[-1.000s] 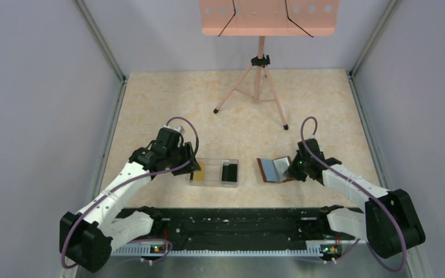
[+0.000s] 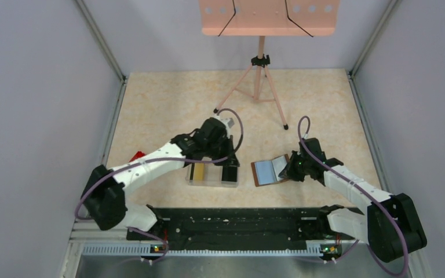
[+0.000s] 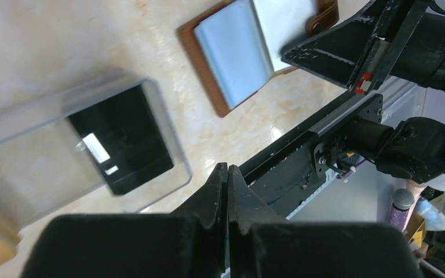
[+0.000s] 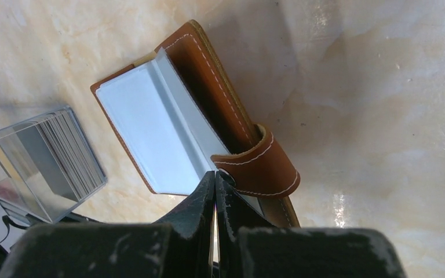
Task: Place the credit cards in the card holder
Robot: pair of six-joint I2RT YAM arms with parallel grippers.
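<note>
A brown leather card holder point(image 2: 264, 172) lies open on the table, its pale sleeves point(image 4: 145, 121) facing up. My right gripper is shut at the holder's strap point(image 4: 261, 165); whether the strap edge or a sleeve sits between its tips cannot be made out. Left of the holder, a clear box point(image 2: 208, 180) contains black cards point(image 3: 124, 139) at one end and yellow cards point(image 2: 198, 171) at the other. Shut with nothing showing between its fingertips, my left gripper hangs above the box's right end, short of the holder.
A pink stand point(image 2: 261, 75) has its legs on the table behind the holder. A small red object point(image 2: 137, 155) lies at the left, partly behind the left arm. Bare table separates box and holder.
My left arm has swung right, from the box's yellow end to above its black end. The right gripper and the holder have shifted slightly left, and the holder looks turned a little.
</note>
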